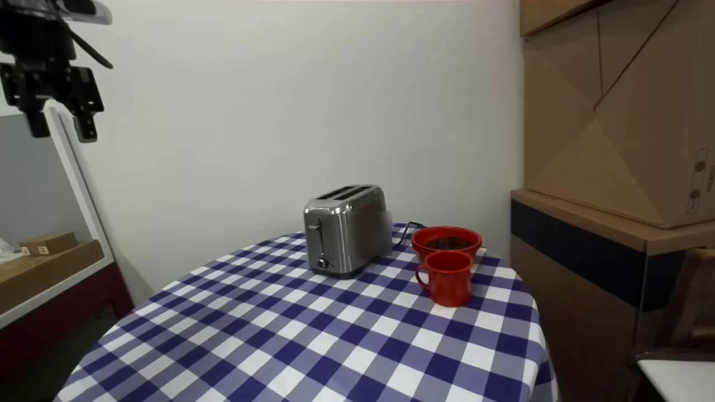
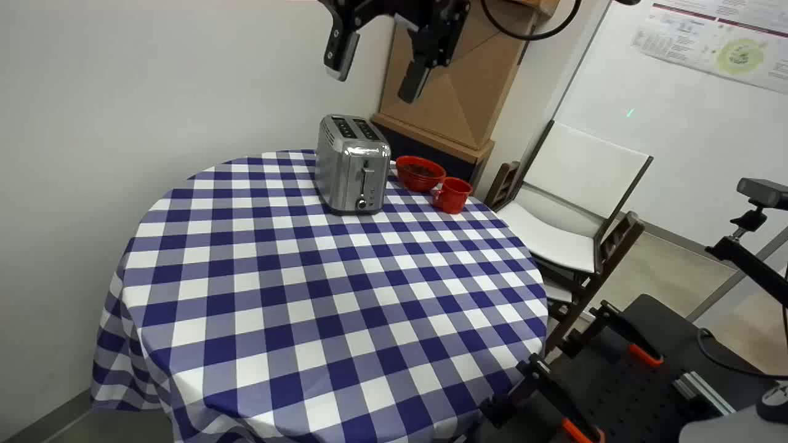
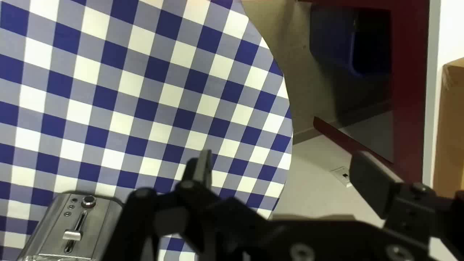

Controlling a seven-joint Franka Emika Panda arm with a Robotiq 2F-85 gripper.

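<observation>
High above the table, my gripper [image 1: 67, 134] hangs open with nothing between its fingers, well apart from every object. In exterior view 2 the gripper [image 2: 375, 81] shows at the top. A silver two-slot toaster [image 1: 348, 231] stands upright at the back of the table; its lever side appears at the lower left of the wrist view. Right of it in exterior view 1 is a red bowl [image 1: 429, 240] with something dark inside. A red mug [image 1: 450, 285] stands upright just in front of the bowl, partly covering it.
A round table with a blue-and-white checkered cloth [image 2: 295, 280] has wide free room in front of the toaster. Cardboard boxes [image 1: 603, 134] rise beyond its right side. A white chair [image 2: 583, 170] stands beyond the table in exterior view 2.
</observation>
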